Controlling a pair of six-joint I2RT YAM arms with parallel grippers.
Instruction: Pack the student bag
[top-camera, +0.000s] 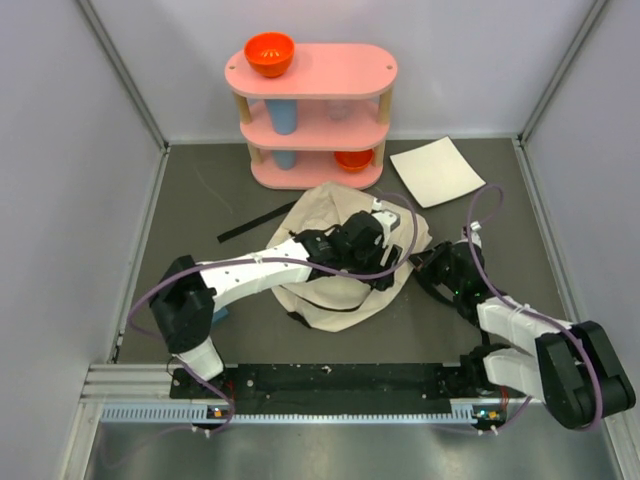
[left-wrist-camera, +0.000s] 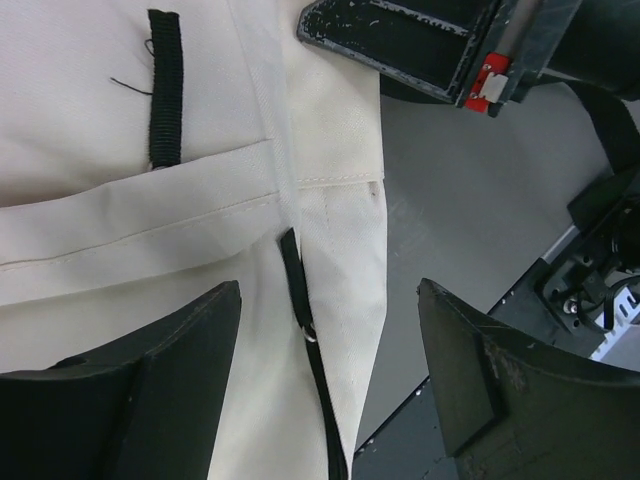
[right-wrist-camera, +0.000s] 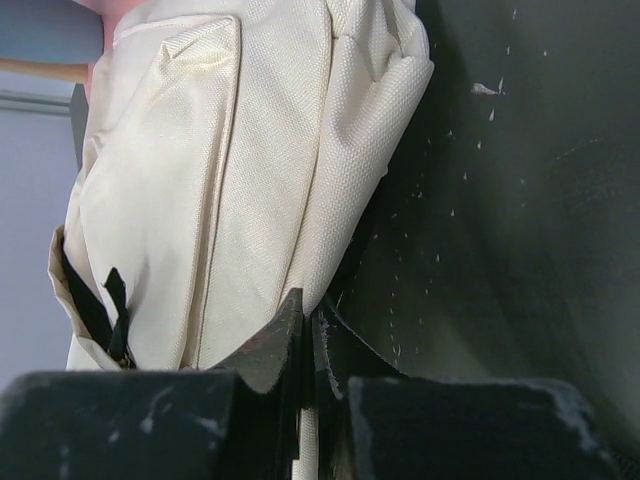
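The cream cloth bag (top-camera: 330, 300) lies flat on the dark table, with a black strap running out from its upper left. In the left wrist view, a black zipper pull (left-wrist-camera: 298, 282) lies on the bag's edge by a folded seam. My left gripper hovers over that edge with its fingers apart, one on each side of the pull and nothing held. At the bag's right side, my right gripper is shut on the cloth edge, which passes between its fingertips. The left arm hides part of the bag from above.
A pink shelf (top-camera: 315, 135) with orange bowls and blue cups stands at the back. A pale sheet (top-camera: 437, 170) lies at the back right. The blue flat item (top-camera: 220, 314) at left is mostly covered by the left arm. Both arms are close together at the bag's right side.
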